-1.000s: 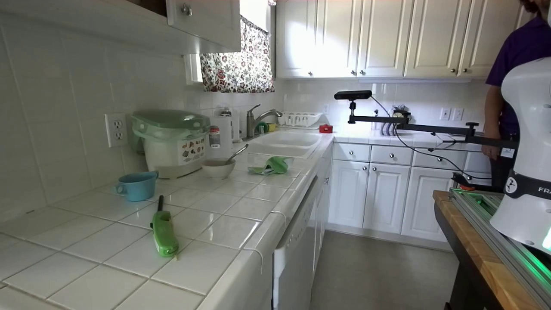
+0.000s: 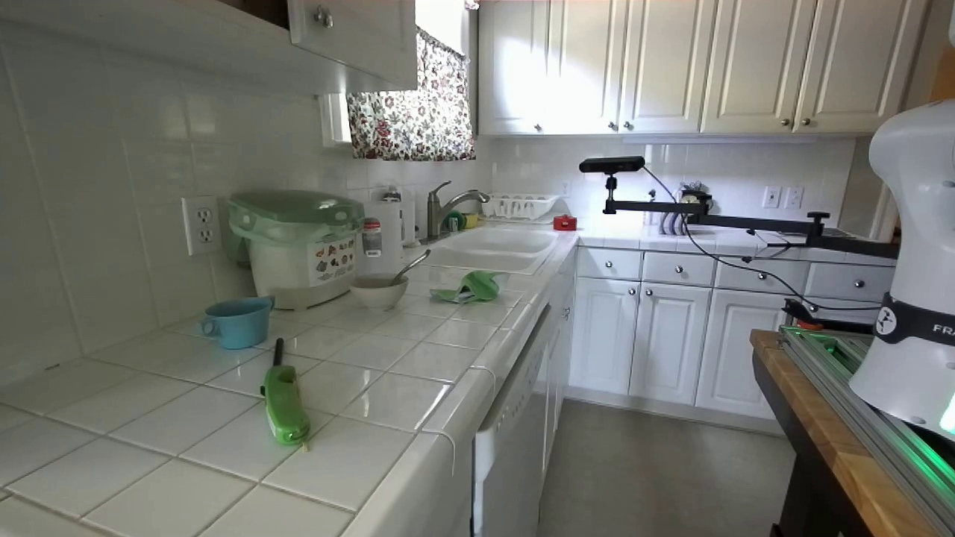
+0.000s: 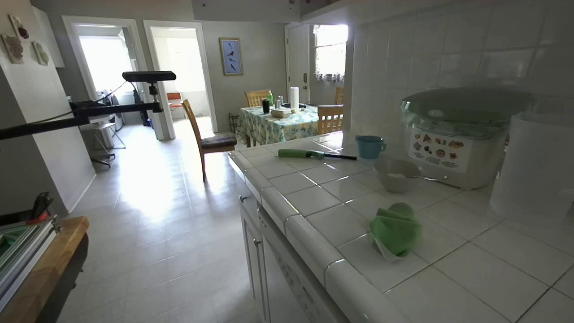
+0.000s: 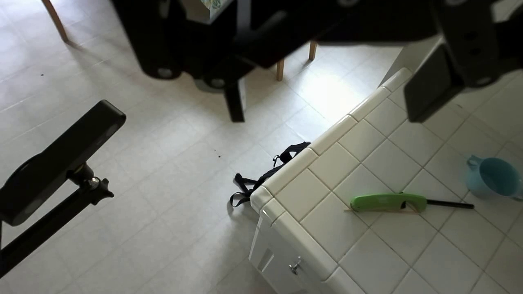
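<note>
High over the floor and the counter's edge, my gripper stands open in the wrist view, its two fingers wide apart with nothing between them. A green lighter [image 4: 387, 201] with a black stem lies on the white tiled counter, below and to the right of the gripper. Close to the stem's tip is a blue cup [image 4: 499, 176], upright. In exterior view 1, a pale bowl [image 2: 378, 291] with a spoon leaning in it stands farther along, and a crumpled green cloth or bag [image 2: 480, 286] lies toward the sink. Neither exterior view includes the gripper.
A large bin with a green lid [image 2: 300, 255] stands against the wall. Near the back are the sink [image 2: 497, 240] and a white rack [image 2: 519, 206]. A camera boom [image 2: 752, 221] reaches over the aisle. The counter's front part is mostly clear.
In exterior view 1, a person in a purple shirt at the right edge has gone out of view. The counter objects and the visible part of the arm have stayed put.
</note>
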